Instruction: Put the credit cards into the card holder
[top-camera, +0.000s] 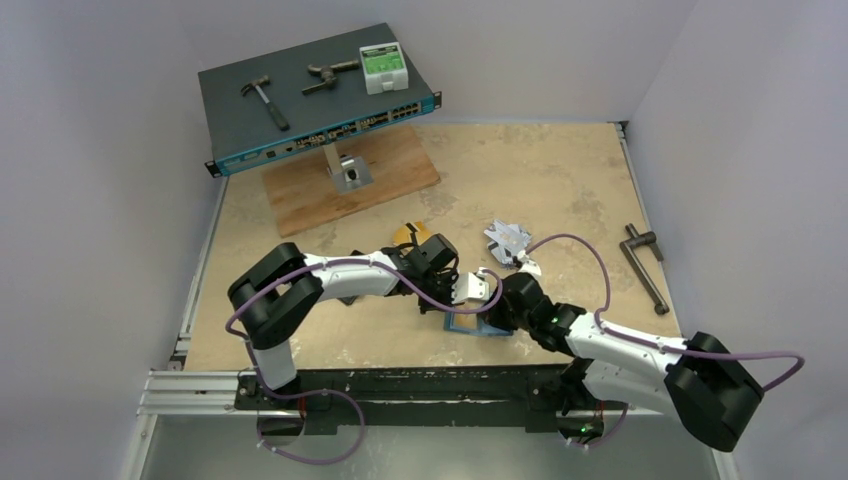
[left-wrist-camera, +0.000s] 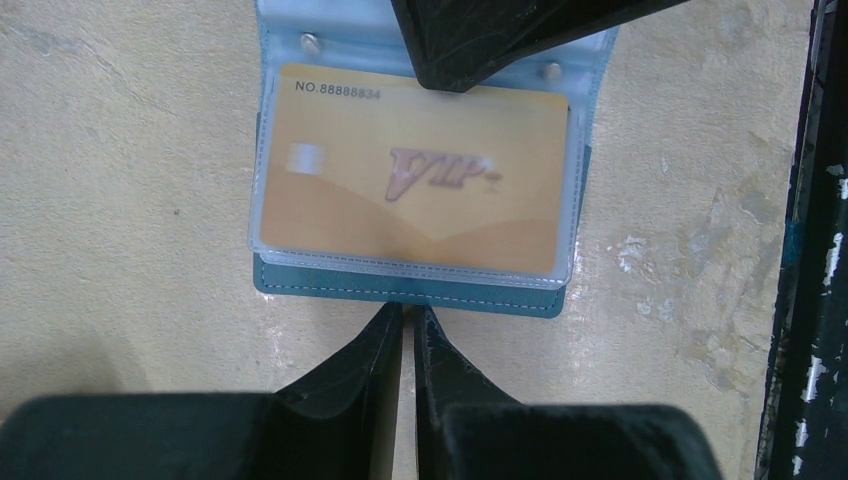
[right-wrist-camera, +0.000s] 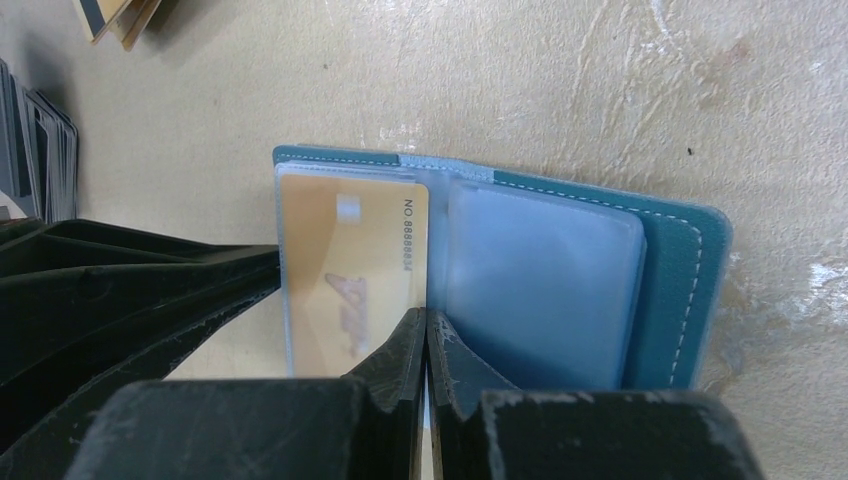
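Observation:
The blue card holder (top-camera: 480, 328) lies open near the table's front edge. A gold VIP card (left-wrist-camera: 420, 170) sits inside one of its clear sleeves, its printed number close to the sleeve's opening. My left gripper is shut on the holder's outer edge, on the card's side. My right gripper is shut with nothing seen between its fingers, its tips at the card's inner edge by the fold. The holder's other clear pocket (right-wrist-camera: 540, 280) looks empty. More gold cards (top-camera: 410, 233) lie behind the left arm, and a pile of grey cards (top-camera: 508, 240) lies behind the right gripper.
A raised rack unit (top-camera: 300, 95) stands on a wooden board (top-camera: 290, 200) at the back left, carrying a hammer, a dark metal object and a white box (top-camera: 384, 68). A metal tool (top-camera: 645, 265) lies at the right edge. The back right of the table is clear.

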